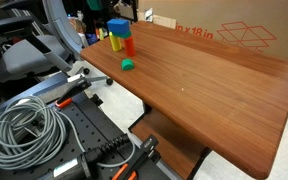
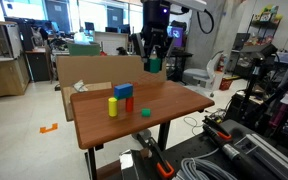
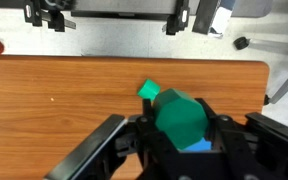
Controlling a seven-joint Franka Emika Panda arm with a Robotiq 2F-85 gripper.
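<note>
In exterior view 2 my gripper (image 2: pixel 155 58) hangs above the table, shut on a green object (image 2: pixel 155 66). That green object (image 3: pixel 182 119) fills the space between the fingers in the wrist view, its exact shape hard to tell. Below, a blue block (image 1: pixel 119 27) appears to rest across a yellow cylinder (image 1: pixel 115 42) and a red cylinder (image 1: pixel 129 46), both upright. A small green piece (image 1: pixel 127 64) lies near them on the tabletop, apart from the cylinders. Part of the blue block (image 3: pixel 200 146) shows beneath the held object in the wrist view.
The wooden table (image 1: pixel 199 80) is bare across most of its length. Cardboard (image 1: pixel 239 20) stands behind it. Beside the near edge are a dark rail (image 1: pixel 99 130) and a coiled grey cable (image 1: pixel 29 135).
</note>
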